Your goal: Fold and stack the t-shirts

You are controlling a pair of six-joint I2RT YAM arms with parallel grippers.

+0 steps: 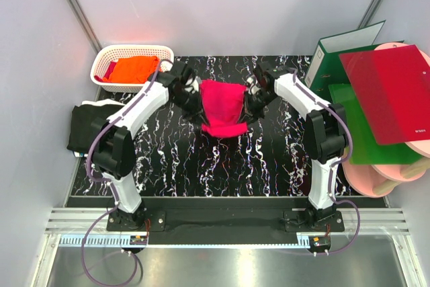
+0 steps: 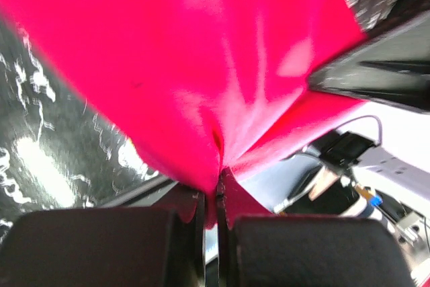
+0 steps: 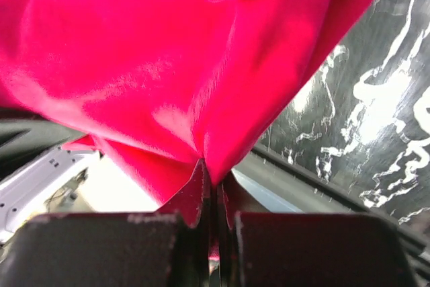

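Observation:
A red t-shirt (image 1: 222,104) hangs stretched between my two grippers over the middle of the dark table. On its left side my left gripper (image 1: 205,120) is shut on the cloth; in the left wrist view the gathered fabric (image 2: 215,126) runs down between the fingers. Opposite, my right gripper (image 1: 244,119) is shut on the shirt too, with the red cloth (image 3: 201,112) pinched to a point at its fingertips. The shirt's lower edge bows between the two grips. Parts of its sides are hidden behind the arms.
A white basket (image 1: 165,54) with orange and dark red cloth stands at the back left. Folded black clothing (image 1: 92,128) lies at the left edge. A green binder (image 1: 323,66) and a red board (image 1: 390,92) fill the right side. The front table is bare.

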